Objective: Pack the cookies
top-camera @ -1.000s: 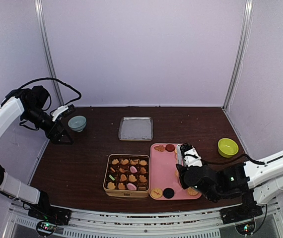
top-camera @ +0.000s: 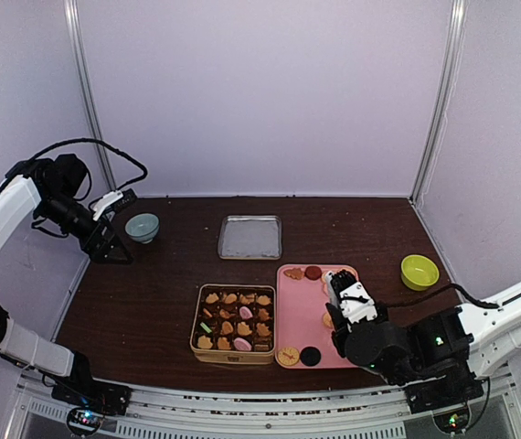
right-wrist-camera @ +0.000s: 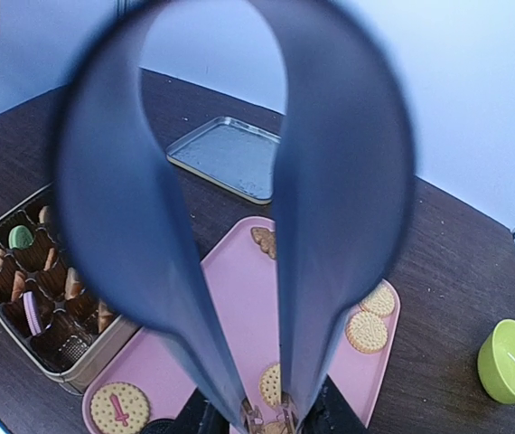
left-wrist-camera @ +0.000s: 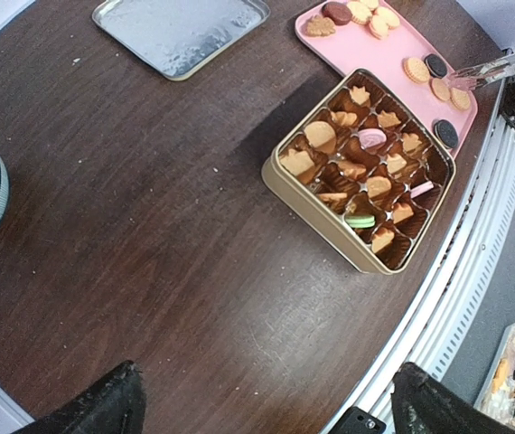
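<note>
A gold tin (top-camera: 233, 357) with a compartmented insert holds many cookies at the front centre. Beside it a pink tray (top-camera: 297, 302) carries round cream cookies (right-wrist-camera: 367, 332), dark round cookies (left-wrist-camera: 444, 132) and a leaf-shaped cookie (top-camera: 292, 273). My right gripper (top-camera: 334, 329) is low over the tray's right half; in its wrist view the fingers (right-wrist-camera: 330, 181) stand partly apart, and whether anything is between the tips is unclear. My left gripper (top-camera: 114, 247) hangs at the far left, open and empty, away from the cookies.
An empty metal tray (top-camera: 249, 238) lies at the back centre. A pale blue bowl (top-camera: 142, 228) is at the back left and a green bowl (top-camera: 419, 272) at the right. The table's left middle is clear.
My right gripper shifted slightly toward the near right over the tray's right-hand cookies. The left arm is nearly still.
</note>
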